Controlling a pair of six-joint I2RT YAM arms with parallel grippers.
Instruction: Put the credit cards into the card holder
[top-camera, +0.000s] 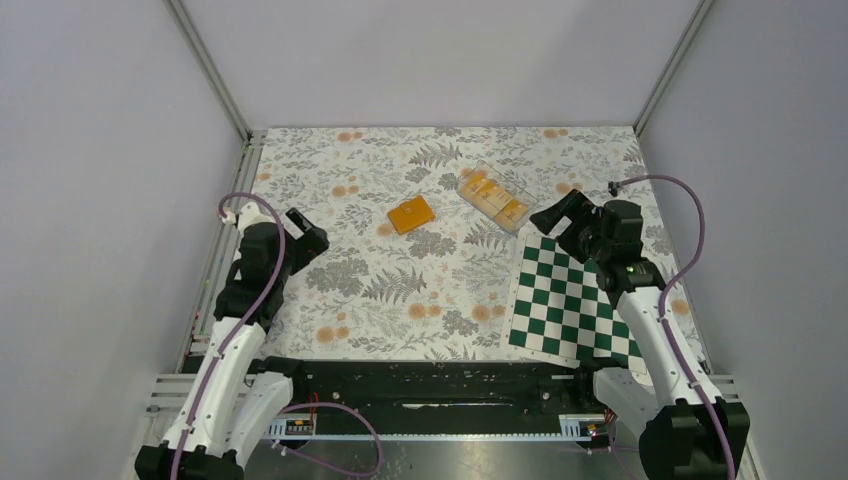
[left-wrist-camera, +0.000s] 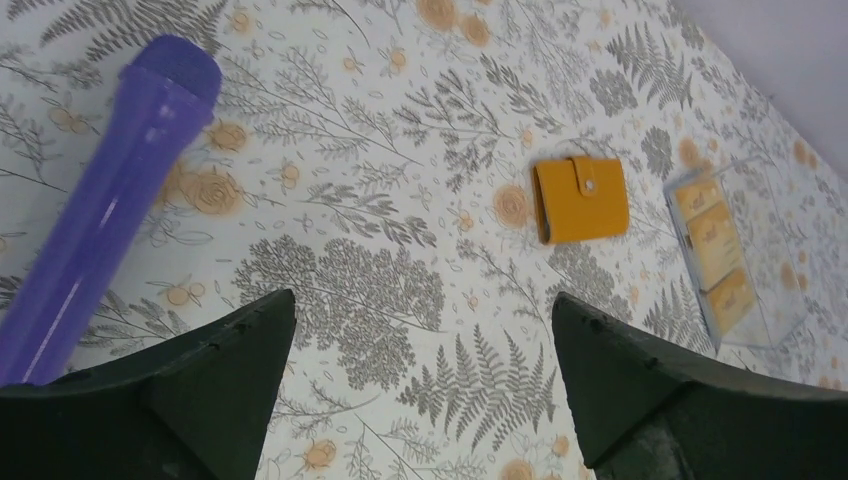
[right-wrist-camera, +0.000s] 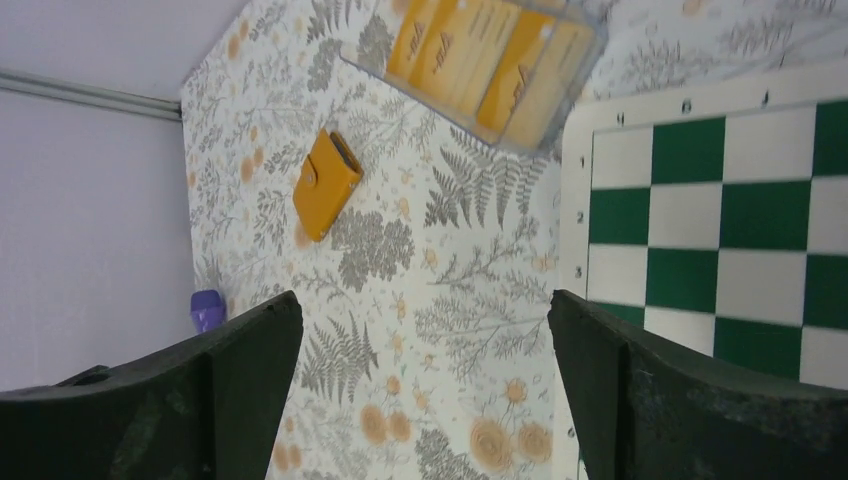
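An orange card holder (top-camera: 410, 213) with a snap flap lies closed near the middle of the patterned table. To its right, a clear acrylic tray (top-camera: 497, 199) holds several flat yellow-orange pieces, apparently the cards; their print is too small to tell. My left gripper (top-camera: 309, 228) stands open at the table's left side, nothing between its fingers, left of the card holder (left-wrist-camera: 582, 200). My right gripper (top-camera: 560, 213) is open and empty, to the right of the tray (right-wrist-camera: 485, 70).
A purple cylinder (left-wrist-camera: 120, 180) lies at the left, mostly hidden by the left arm from above. A green-and-white checkered mat (top-camera: 560, 300) covers the front right. The middle front of the table is clear.
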